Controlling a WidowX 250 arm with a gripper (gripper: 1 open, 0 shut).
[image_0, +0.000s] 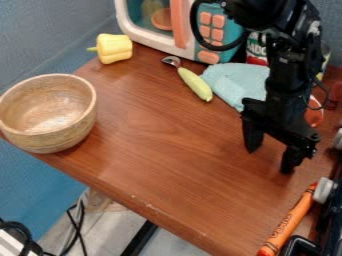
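Note:
My black gripper (270, 152) hangs low over the right part of the wooden table, fingers pointing down and apart, with nothing seen between them. Left of it lie a pale yellow corn-like toy (197, 84) and a light blue cloth (231, 82). A wooden bowl (44, 112) sits at the table's left edge. An orange crayon-shaped object (287, 224) lies at the lower right.
A toy microwave (162, 20) stands at the back, with a yellow pepper-like toy (112, 47) at its left and a spoon (171, 62) before it. The middle of the table (160, 160) is clear. Dark objects crowd the right edge.

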